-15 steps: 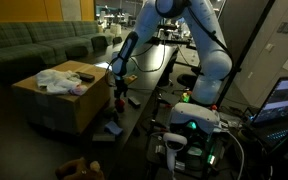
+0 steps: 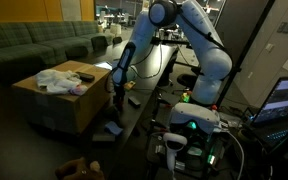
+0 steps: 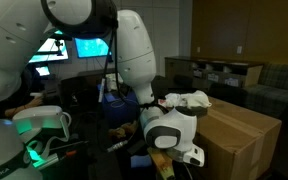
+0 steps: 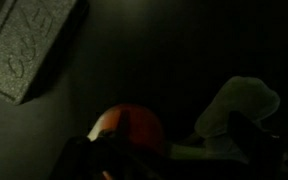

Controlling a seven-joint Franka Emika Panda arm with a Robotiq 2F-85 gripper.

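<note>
In the wrist view, a rounded red and white object (image 4: 132, 124) shows between the dark fingers of my gripper, which stand apart. A pale greenish object (image 4: 239, 100) lies close to the right finger, and a grey block with raised lettering (image 4: 29, 45) is at the upper left. Exterior view 1 has my gripper (image 2: 119, 102) low beside the cardboard box, and it hides most of the red object there. Whether the fingers touch anything is too dark to tell.
A cardboard box (image 2: 72, 108) with white cloth (image 2: 56, 80) on top stands beside the gripper. A bluish item (image 2: 113, 128) lies nearer the camera, and a small dark block (image 2: 135, 101) sits on the other side. At the right are a laptop (image 2: 281, 102) and cables.
My gripper has come down beside the box, to where the red object was showing. That object is now mostly covered in exterior view 1. The box and cloth have not moved.
</note>
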